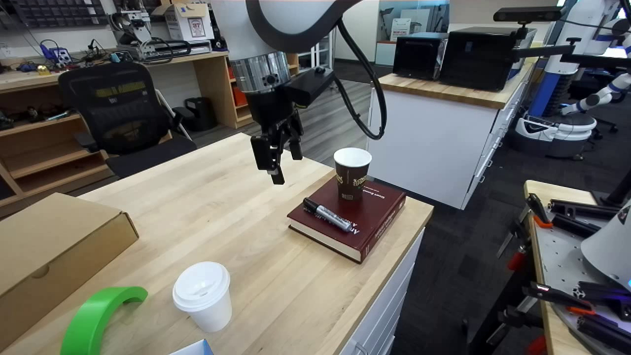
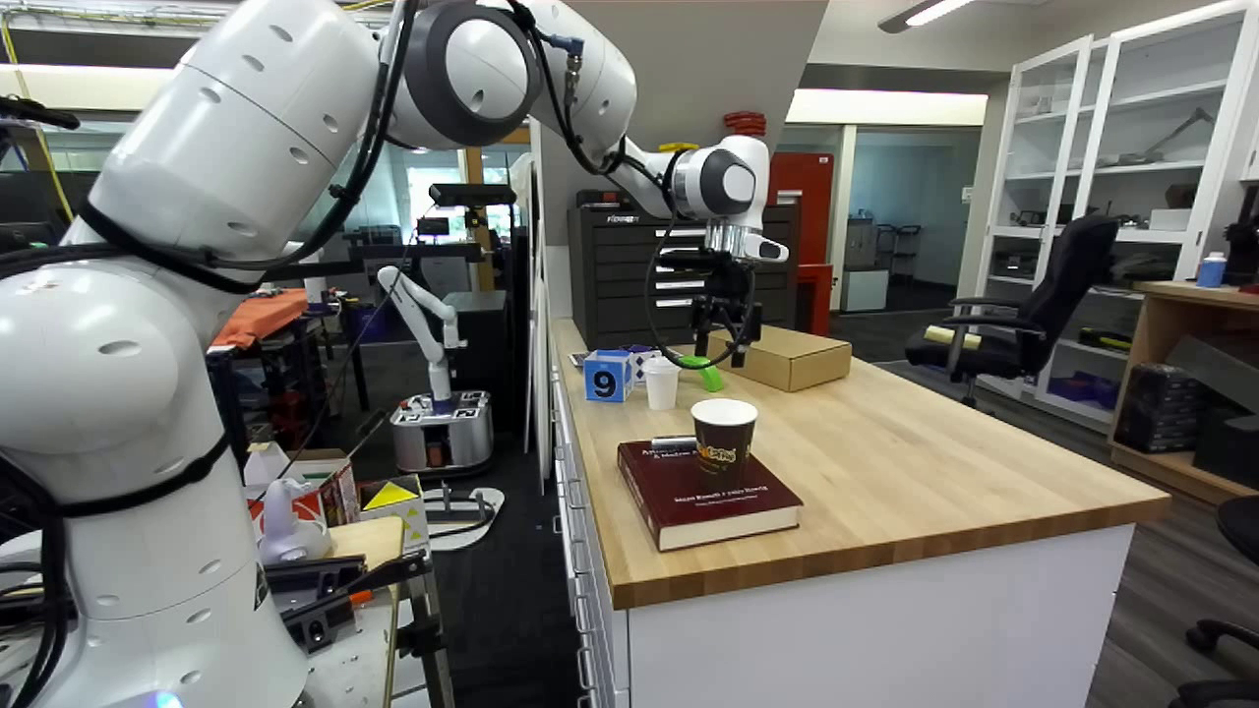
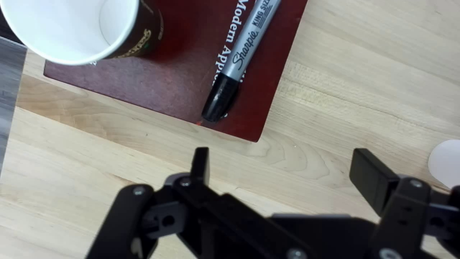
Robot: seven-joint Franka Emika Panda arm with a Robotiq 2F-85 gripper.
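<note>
A dark red book (image 1: 378,204) lies flat near the table's edge. On it stands an upright brown paper cup (image 1: 352,177), its white inside empty in the wrist view. Beside the cup, a grey Sharpie marker (image 3: 245,51) with a black cap rests on the book cover. My gripper is open above the bare wood, its fingers wide apart and nothing between them. In the wrist view the book's corner and the marker's cap lie just beyond the gap between the fingers. A white lidded cup (image 1: 204,296) stands on the table, apart from the book.
A cardboard box (image 1: 65,248) and a green arch (image 1: 97,319) occupy the table's other end. Near them sits a blue box marked 9 (image 2: 608,376). Bare tabletop (image 2: 921,448) stretches across the middle. Beyond the table's edge stands a black office chair (image 1: 115,112).
</note>
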